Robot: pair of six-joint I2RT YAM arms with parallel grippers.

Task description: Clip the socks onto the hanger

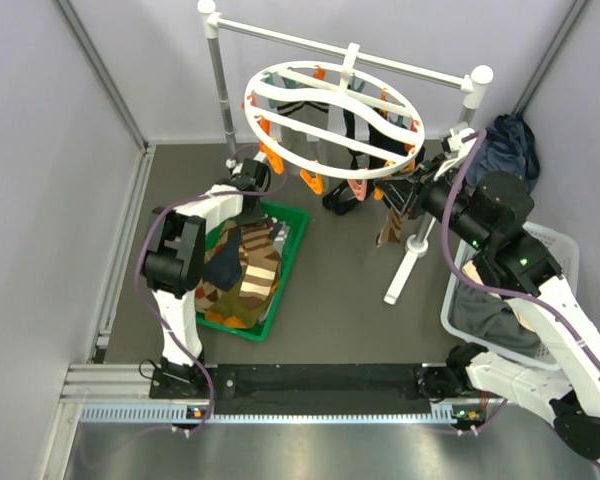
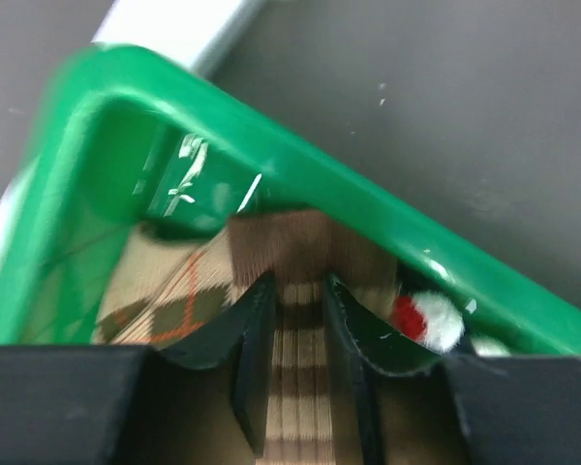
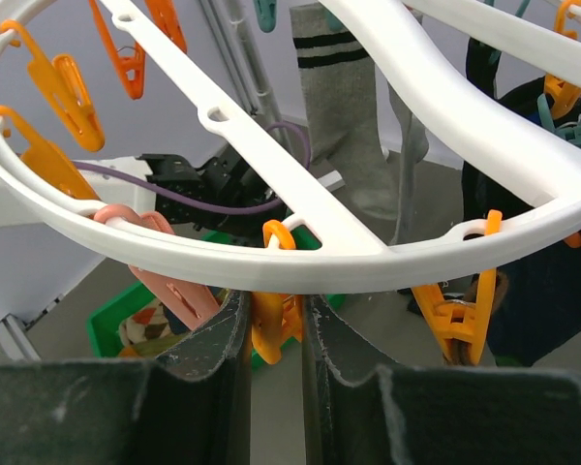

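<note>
In the top view my left gripper point(image 1: 238, 188) is down at the back of the green basket point(image 1: 287, 268) of socks. Its fingers stand slightly apart in the left wrist view, over a brown striped sock point(image 2: 310, 242); whether they grip it is unclear. My right gripper is shut on an orange clip point(image 3: 267, 329) at the rim of the white round hanger point(image 3: 363, 252). Several socks hang from the hanger, among them a grey sock point(image 3: 329, 107) with dark stripes and dark ones point(image 3: 528, 320).
A white basket point(image 1: 570, 260) with grey cloth stands at the right, dark cloth point(image 1: 505, 150) behind it. The hanger's stand point(image 1: 410, 260) rests on the floor, which is clear in the middle.
</note>
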